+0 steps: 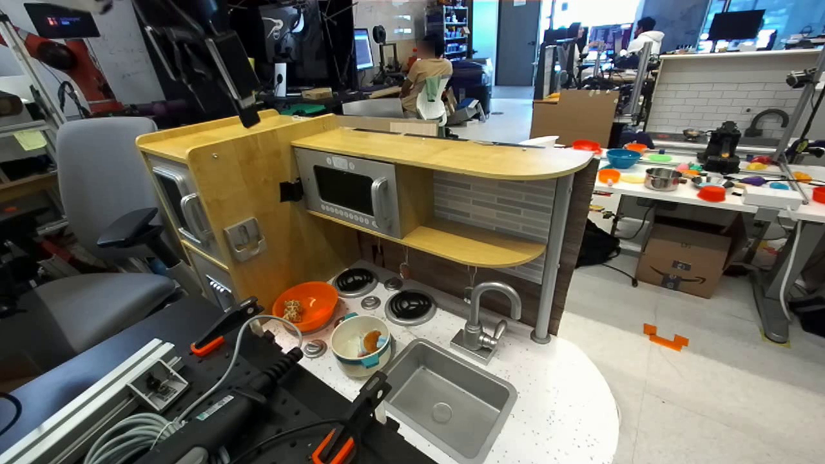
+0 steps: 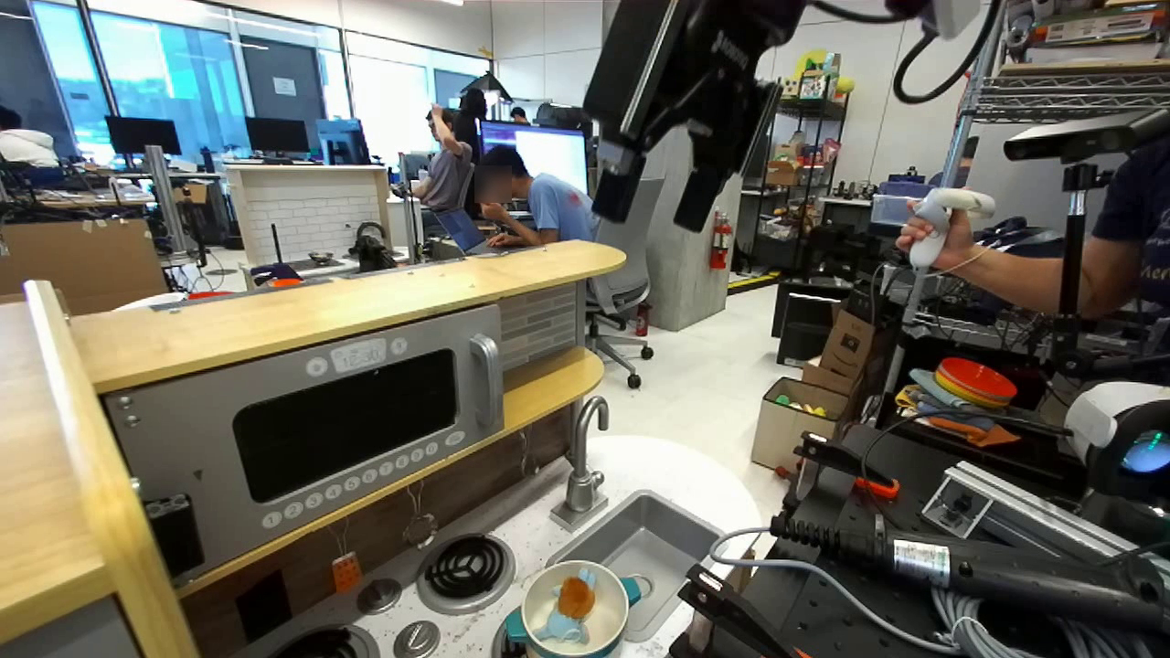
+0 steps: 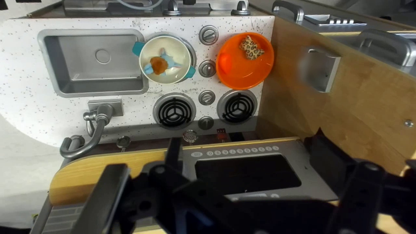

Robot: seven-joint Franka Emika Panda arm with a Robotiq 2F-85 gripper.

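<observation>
High over the toy kitchen, my gripper point(image 2: 659, 205) is open, with its two fingers apart and empty. The wrist view looks down past spread dark fingers point(image 3: 174, 156) at the counter. A cream pot point(image 3: 146, 52) with teal handles stands on the near burner beside the sink; a light-blue plush point(image 3: 171, 61) and an orange-brown piece point(image 3: 158, 65) lie in it. Next to it is an orange bowl point(image 3: 243, 76) holding a leopard-print toy point(image 3: 251, 48) and a bright orange object. Both containers are far below the fingers.
A microwave point(image 2: 329, 406) and wooden shelf top point(image 2: 362, 313) stand at the back of the counter. The sink point(image 3: 99, 64) is empty, with a faucet point(image 3: 102, 115) beside it. Two black-coil burners point(image 3: 174, 111) are bare. A tall wooden side panel point(image 3: 300, 101) borders the bowl.
</observation>
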